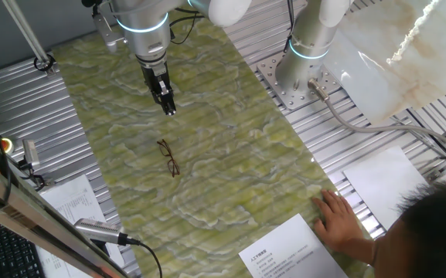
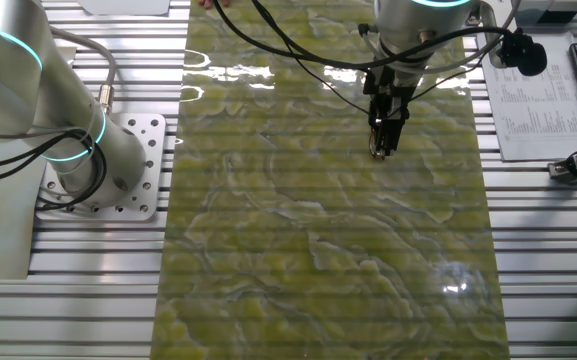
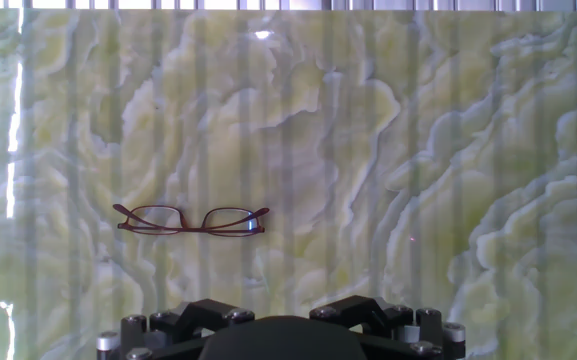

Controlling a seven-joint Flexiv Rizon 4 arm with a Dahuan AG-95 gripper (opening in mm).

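A pair of dark red-framed glasses lies on the green marble-patterned board. In the wrist view, the glasses are left of centre, lens side toward the arm, with their temples folded or foreshortened. My gripper hangs above the board, apart from the glasses and nearer the robot side in exterior view 1. Its black linkages show along the bottom of the wrist view, but the fingertips are out of sight there. From outside, the gripper is seen too small to judge its fingers. Behind it in exterior view 2, the glasses cannot be made out.
A person's hand rests on the board's edge, close to a printed sheet. My own arm's base stands beside the board. On the opposite side is a small device with a cable. Around the glasses the board is clear.
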